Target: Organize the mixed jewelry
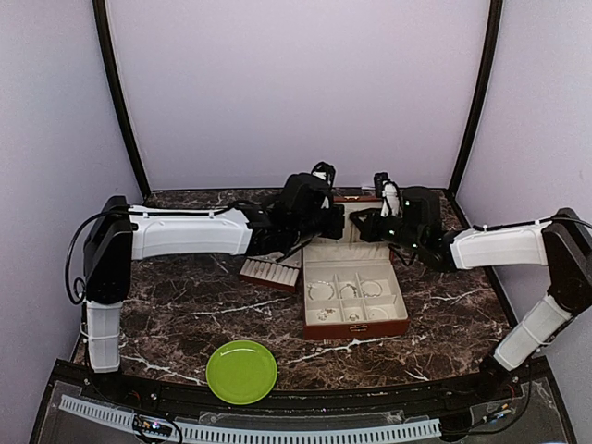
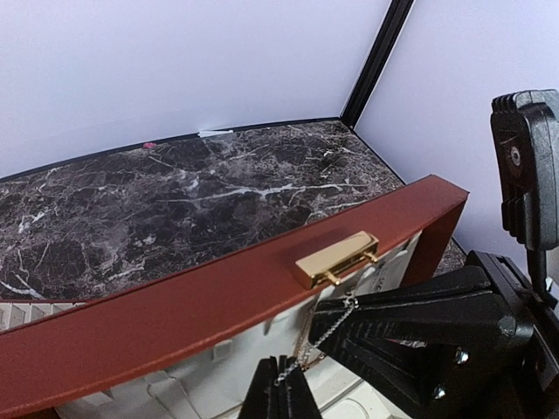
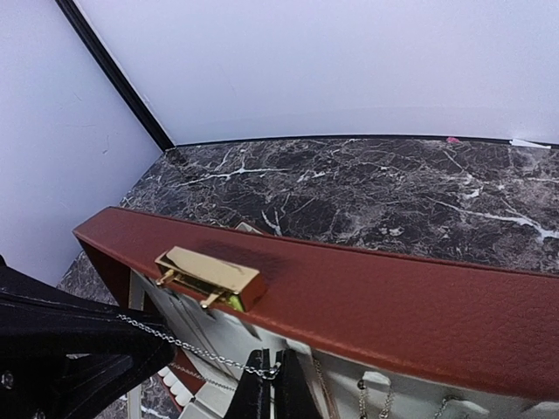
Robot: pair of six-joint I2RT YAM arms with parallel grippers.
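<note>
A thin silver chain (image 2: pixel 330 330) stretches between my two grippers, in front of the raised lid of the jewelry box. My left gripper is shut on one end of it. The other end is pinched by my right gripper, also shut; from there the chain runs leftward to the left fingers (image 3: pixel 105 336) in the right wrist view. Both grippers are just below the brown lid edge (image 3: pixel 367 297), near its gold clasp (image 3: pixel 210 278). More necklaces (image 3: pixel 362 397) hang inside the lid to the right. In the top view the arms hide part of the lid.
The box's lower tray (image 1: pixel 356 305) holds bracelets and small pieces in its compartments. A ring tray (image 1: pixel 270 274) stands to its left, partly under the left arm. A green plate (image 1: pixel 241 372) lies at the front left. Bare marble shows left of the box.
</note>
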